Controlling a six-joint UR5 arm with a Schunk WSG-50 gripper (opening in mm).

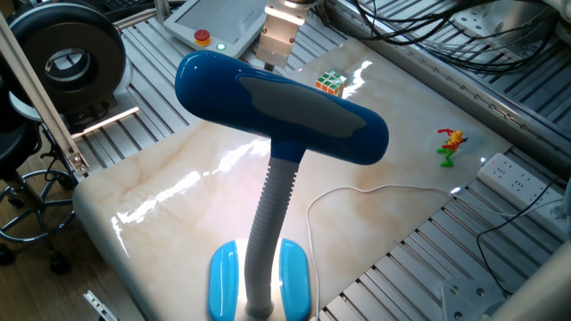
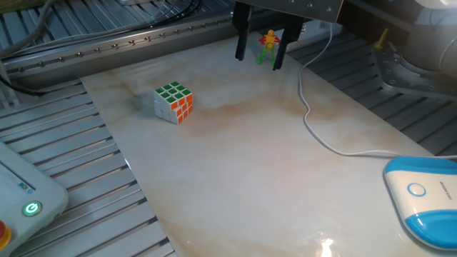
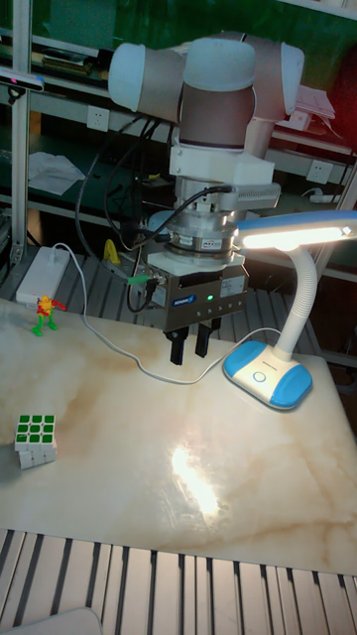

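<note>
My gripper (image 2: 258,63) hangs above the table, its two black fingers (image 2: 288,43) spread apart with nothing held between them. In exterior view 3 the gripper (image 3: 189,358) is left of the desk lamp. A Rubik's cube (image 2: 173,102), green on top with orange and white sides, rests on the marble sheet (image 2: 235,157), clear of the fingers. The small red, yellow and green toy figure (image 3: 45,316) stands near the sheet's edge. In exterior view 2 it shows behind the gap between the fingers. The lamp head (image 1: 281,107) hides part of the gripper in exterior view 1.
The blue and white desk lamp (image 3: 269,372) stands on the sheet, its neck rising high. A white cable (image 2: 314,128) curves across the sheet toward a power strip (image 1: 521,189). The sheet's middle is free. A control pendant (image 1: 214,22) lies at the far side.
</note>
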